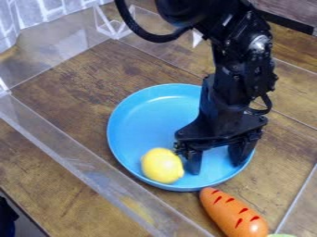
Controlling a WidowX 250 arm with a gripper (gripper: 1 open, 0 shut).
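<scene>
A blue plate [146, 111] lies on the wooden surface, with a yellow lemon-like object [161, 165] at its lower left. My black gripper [213, 153] reaches down from the top right over the plate's right part, its fingertips low, to the right of the yellow object. Its fingers are apart and hold nothing. An orange carrot-like toy [233, 213] with red marks lies below the plate at the lower right.
Clear plastic walls [87, 176] run along the left and lower left. Bare wood shows at the upper left and right. A small pale green object sits at the bottom right corner.
</scene>
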